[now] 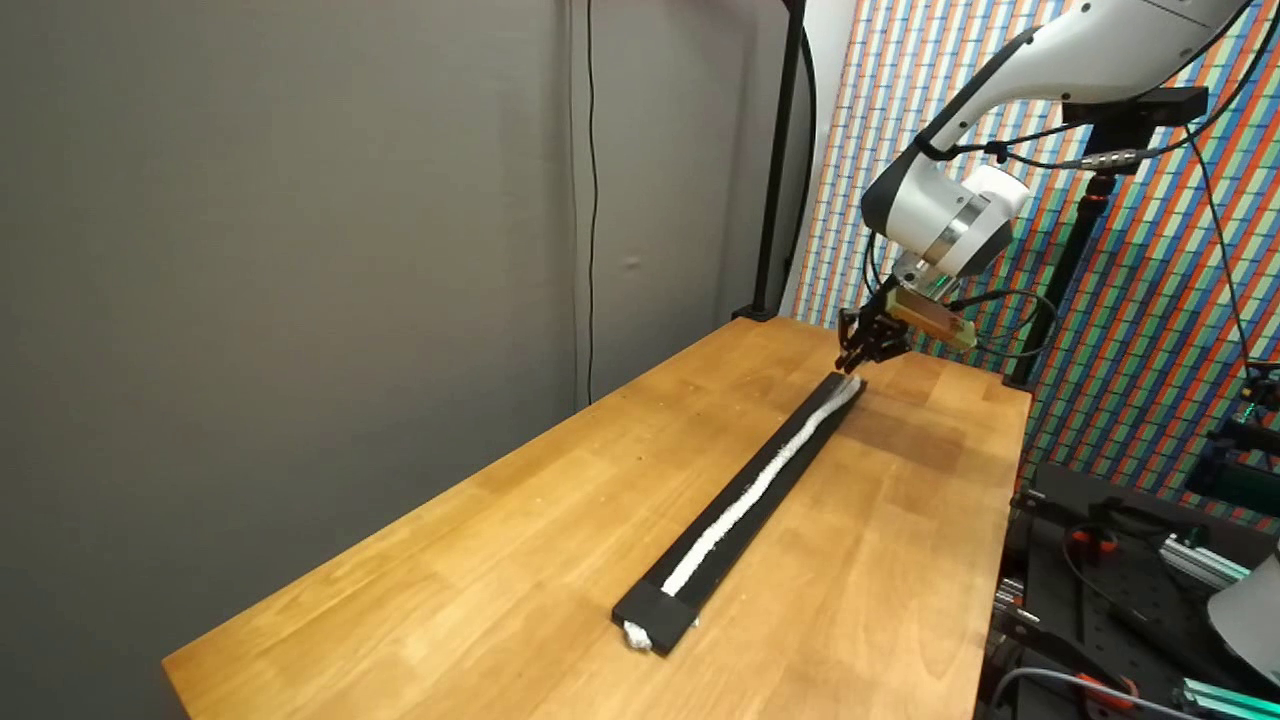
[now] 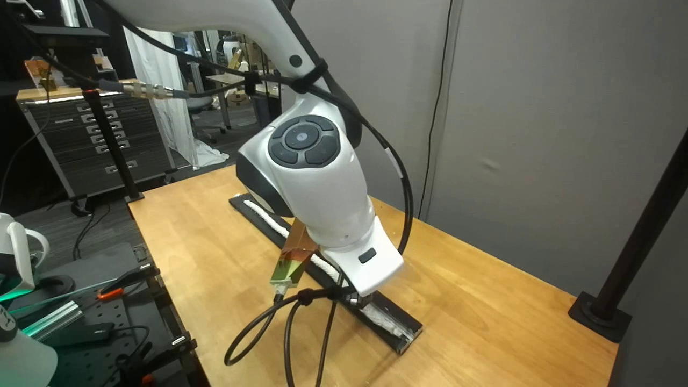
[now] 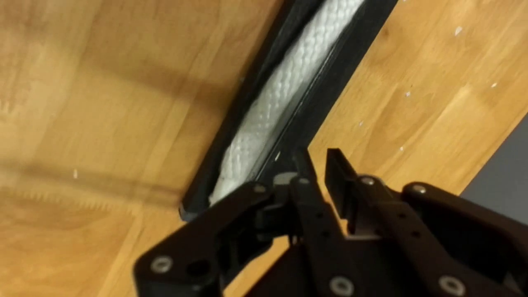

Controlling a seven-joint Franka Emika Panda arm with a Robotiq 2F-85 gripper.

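A long black channel [image 1: 644,596] lies diagonally on the wooden table, a white braided rope [image 1: 756,486] running along its groove. At the near end a black piece covers the rope, and a short white tuft sticks out. My gripper [image 1: 847,365] is low over the far end of the channel. The wrist view shows the gripper with a narrow gap between its fingertips and only bare wood seen through it. One finger overlaps the edge of the channel [image 3: 317,106]; contact cannot be told. The rope [image 3: 269,104] is left of both fingertips. The arm hides the gripper in exterior view 2.
Table [image 1: 480,552] is clear on both sides of the channel. A black post [image 2: 613,284] stands at one table corner, a grey wall behind. Cables [image 2: 309,296] loop from the wrist. Another bench with equipment [image 1: 1128,588] adjoins the table's side.
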